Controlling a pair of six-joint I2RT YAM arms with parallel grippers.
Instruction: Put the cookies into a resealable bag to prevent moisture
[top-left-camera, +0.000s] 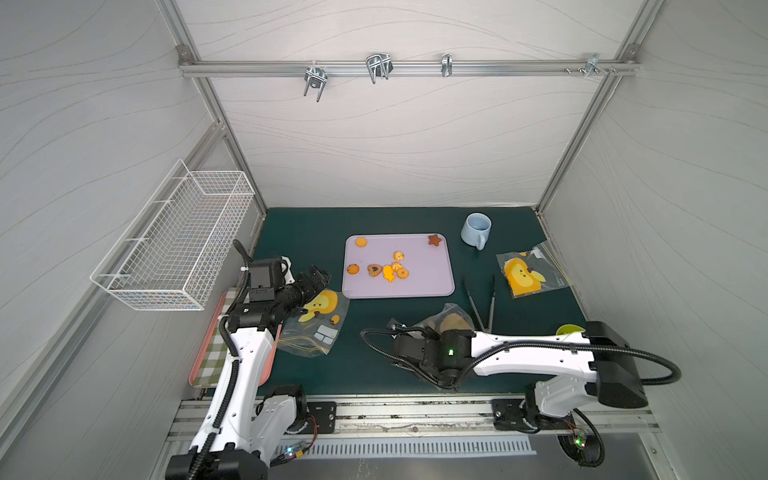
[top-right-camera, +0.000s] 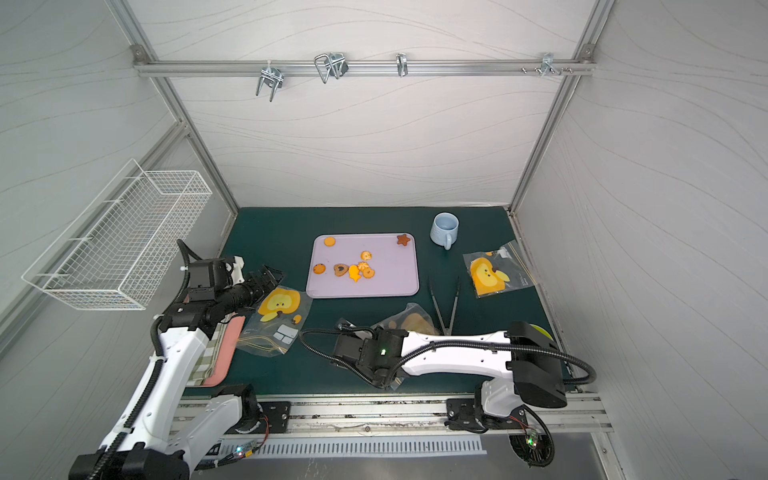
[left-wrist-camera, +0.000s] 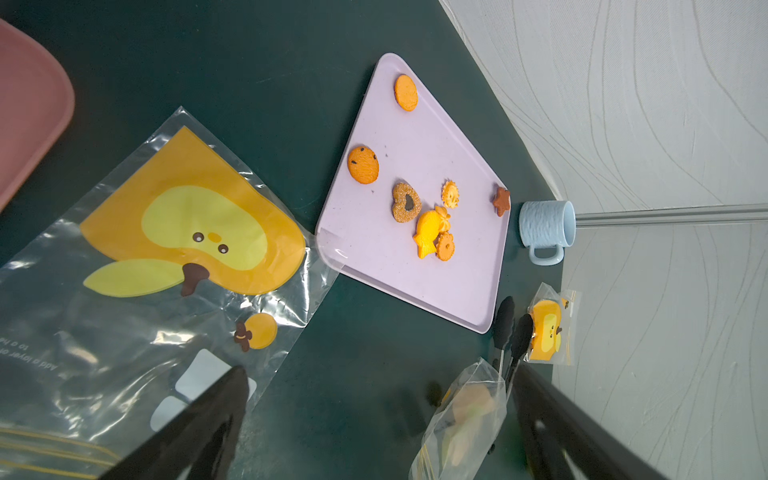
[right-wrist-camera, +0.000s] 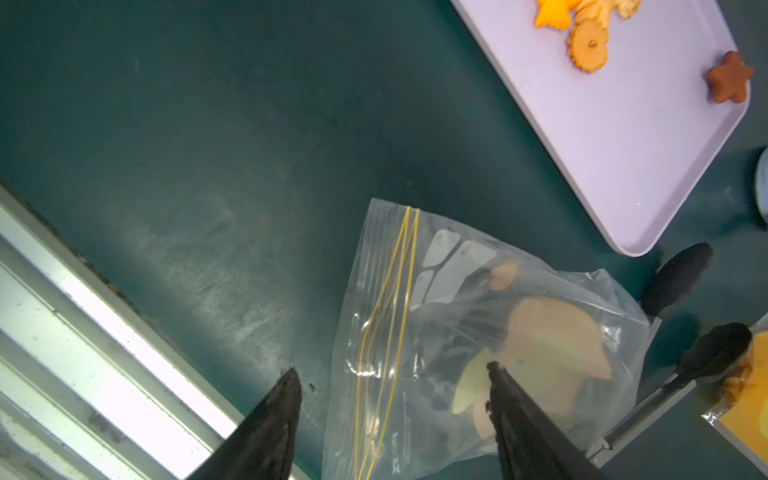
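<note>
Several cookies, among them a heart cookie (left-wrist-camera: 400, 209) and a star (right-wrist-camera: 728, 78), lie on the lilac tray (top-left-camera: 360, 288). My left gripper is open over the left side, by a flat resealable bag with a yellow print (left-wrist-camera: 160, 312). My right gripper stands open above another clear bag (right-wrist-camera: 560, 376) at the front middle, its yellow zip line between the fingertips from above. A third bag (top-left-camera: 524, 272) lies at the right.
Tongs (top-right-camera: 453, 308) lie beside the front middle bag. A blue mug (top-left-camera: 475, 228) stands at the back right. A pink tray (left-wrist-camera: 32, 96) with checked cloth is at the left, below a wire basket (top-left-camera: 184, 248). The back left of the table is clear.
</note>
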